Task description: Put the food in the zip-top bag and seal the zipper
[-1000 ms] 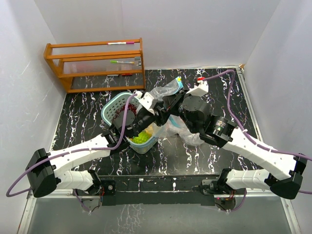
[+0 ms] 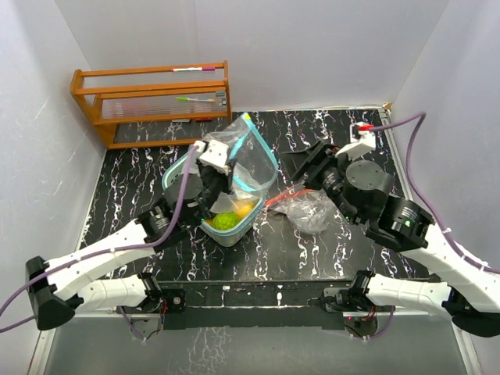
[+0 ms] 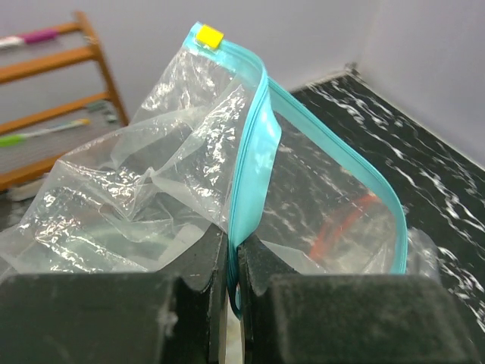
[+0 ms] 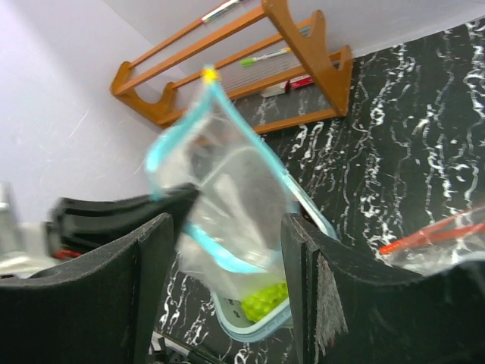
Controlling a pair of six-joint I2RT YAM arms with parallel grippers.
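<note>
A clear zip top bag (image 2: 260,160) with a light blue zip edge hangs in the air over the basket, its mouth spread into a loop. My left gripper is shut on one side of that blue rim, and the yellow slider (image 3: 209,36) sits at the rim's upper end. To the right, apart from the bag, my right gripper has its fingers parted with nothing between them. Food shows in the basket: a green item (image 2: 225,222) and a yellow one (image 2: 244,209). Bag and left arm hide the rest.
The pale basket (image 2: 228,237) stands left of the table's middle. Another clear bag with a red zip (image 2: 308,211) lies to its right. At the back left is a wooden rack (image 2: 109,120) holding markers. Black table is clear at the far right.
Both grippers were close together at the bag's rim. Now the left has moved left with the bag, over the basket, while the right has opened away and shifted right.
</note>
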